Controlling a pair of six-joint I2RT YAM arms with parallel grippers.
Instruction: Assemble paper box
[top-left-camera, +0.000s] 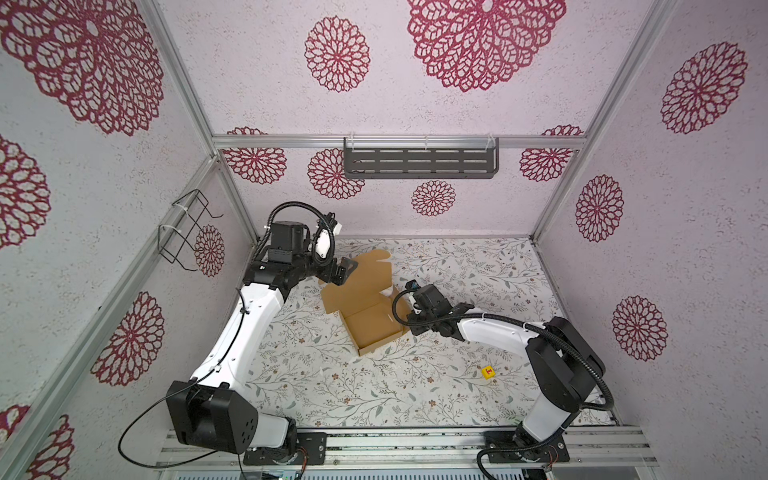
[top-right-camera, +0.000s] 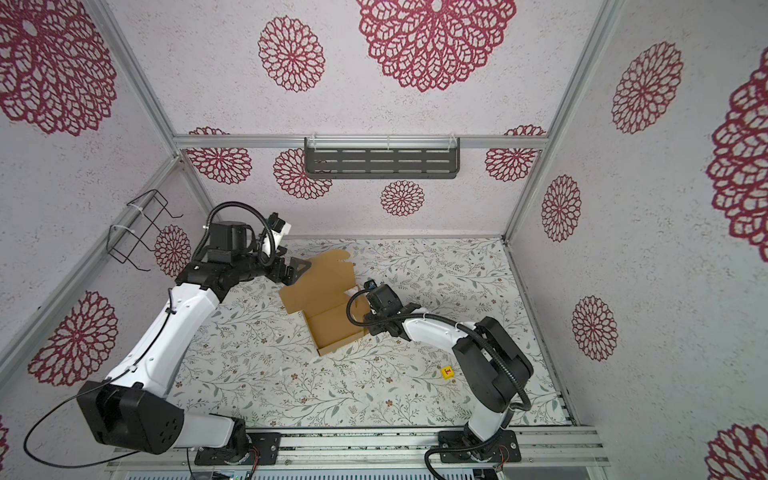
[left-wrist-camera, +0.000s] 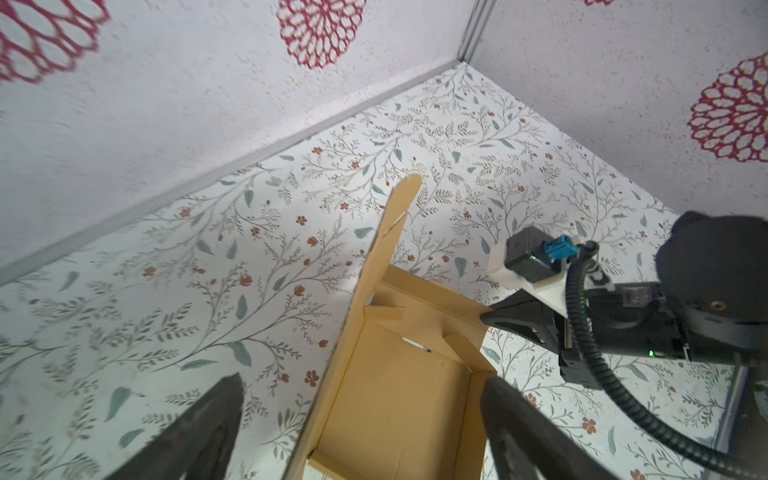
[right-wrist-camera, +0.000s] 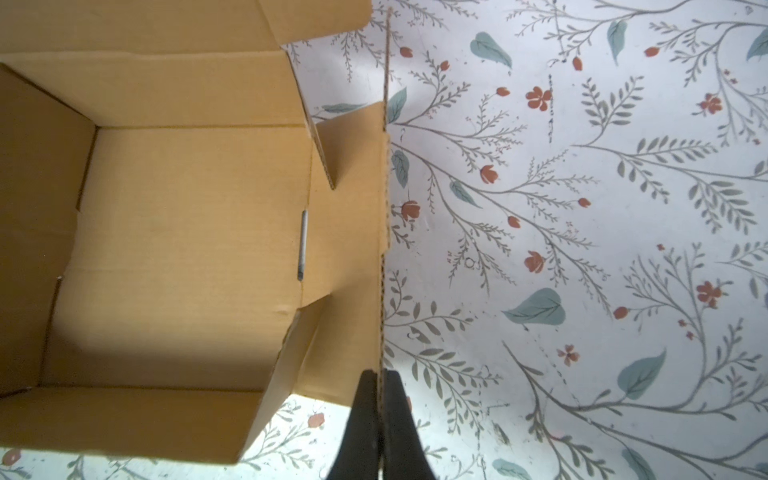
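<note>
The brown paper box (top-left-camera: 374, 324) stands on the table with its lid (top-left-camera: 366, 277) swung up and leaning back. In the right wrist view my right gripper is shut on the thin edge of the box's right side wall (right-wrist-camera: 348, 240); small corner flaps (right-wrist-camera: 288, 360) fold inward beside that wall. My left gripper (top-left-camera: 345, 271) hangs open by the lid's left part. In the left wrist view its blurred fingers (left-wrist-camera: 528, 432) stand wide apart, with the lid's edge (left-wrist-camera: 340, 360) running between them; no grip on it shows.
A small yellow block (top-left-camera: 488, 372) lies at the front right of the table. A grey shelf (top-left-camera: 421, 163) hangs on the back wall and a wire rack (top-left-camera: 185, 228) on the left wall. The front of the table is mostly free.
</note>
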